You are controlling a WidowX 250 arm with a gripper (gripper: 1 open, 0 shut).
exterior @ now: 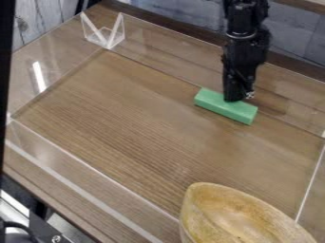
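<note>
A flat green block (pixel 222 108) lies on the wooden table toward the back right, angled slightly. My dark gripper (pixel 237 92) comes down from the top of the view to the back edge of the block, its tip low over it or touching it; which of these I cannot tell. It looks shut, and I see nothing held in it, though the tip is small and dark.
A large yellow bowl (pixel 235 223) sits at the front right. A clear plastic stand sits at the back left. The middle and left of the table (pixel 114 123) are otherwise clear. A grey wall runs behind.
</note>
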